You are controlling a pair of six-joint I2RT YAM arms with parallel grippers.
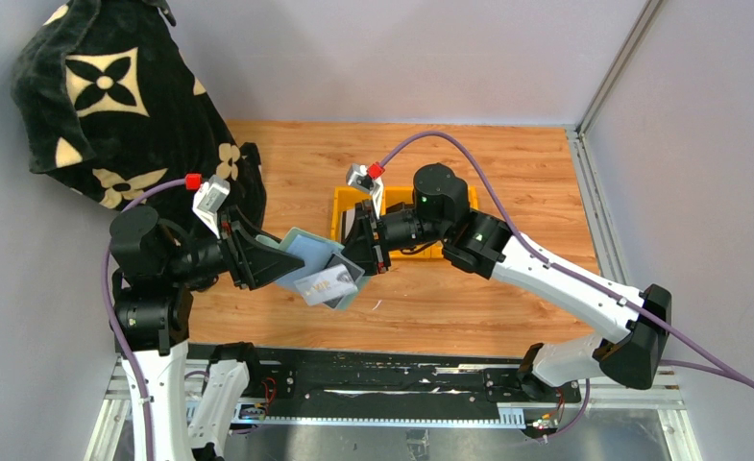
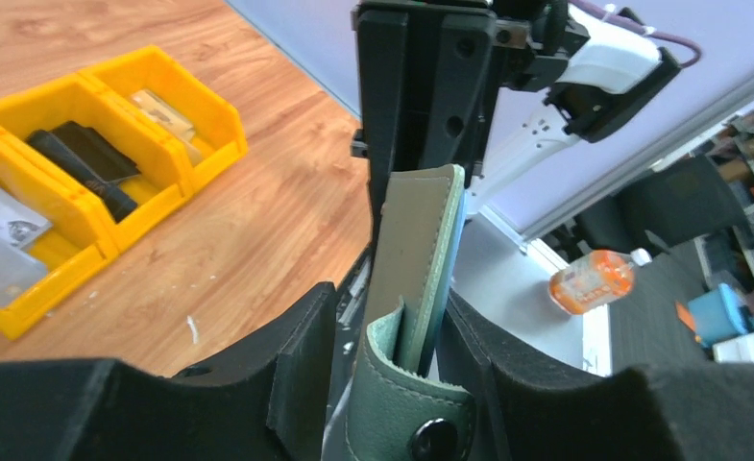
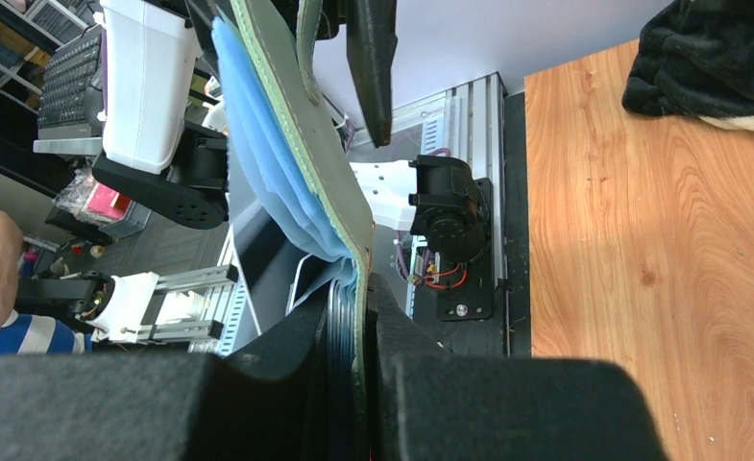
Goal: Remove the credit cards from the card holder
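Observation:
A pale green card holder (image 1: 294,236) with blue inner sleeves (image 1: 307,254) hangs open above the table between both arms. My right gripper (image 1: 351,255) is shut on its right side; the layered edges run between the fingers in the right wrist view. My left gripper (image 1: 291,263) is at the other end, its fingers (image 2: 301,375) apart on either side of the holder's tan outer cover (image 2: 411,230) and snap strap (image 2: 406,408). A silver card marked VIP (image 1: 327,285) is falling loose, clear of the sleeves, over a dark card (image 1: 352,267). Whether more cards sit inside is hidden.
A yellow divided tray (image 1: 338,206) with small items stands on the table behind the right arm. A dark patterned blanket (image 1: 104,115) fills the back left. The table (image 1: 517,182) is mostly clear at the right and front.

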